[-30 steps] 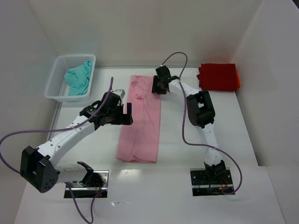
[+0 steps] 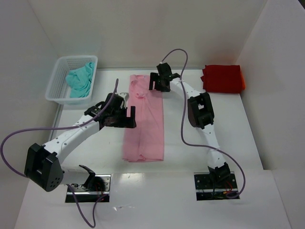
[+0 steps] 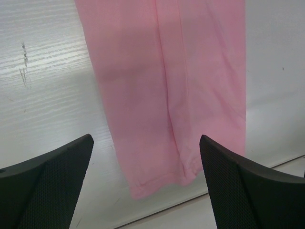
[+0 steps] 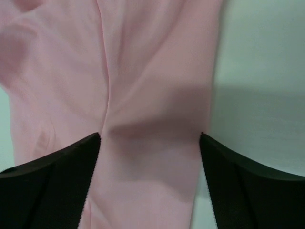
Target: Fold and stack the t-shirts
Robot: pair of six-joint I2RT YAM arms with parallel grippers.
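Observation:
A pink shirt [image 2: 151, 121] lies as a long narrow folded strip down the middle of the table, with a lengthwise edge and some creases near its far end. In the top view my left gripper [image 2: 132, 118] stands open over its left side; the left wrist view shows the cloth's near end [image 3: 147, 119] below, nothing between the fingers. My right gripper [image 2: 153, 81] is open at the far right part of the strip. Between its widely parted fingers in the right wrist view, the cloth [image 4: 147, 157] lies flat and its right edge runs close to the right finger.
Folded red cloth [image 2: 222, 78] with an orange edge lies at the far right. At the far left, a white basket [image 2: 54, 86] holds a teal cloth [image 2: 81, 79]. The table's right side [image 2: 228, 129] is bare except for the red cloth at the back.
The shirt's near end has shifted slightly away from the table's front edge and to the right. My right gripper has opened and moved a little left; the left arm has moved slightly.

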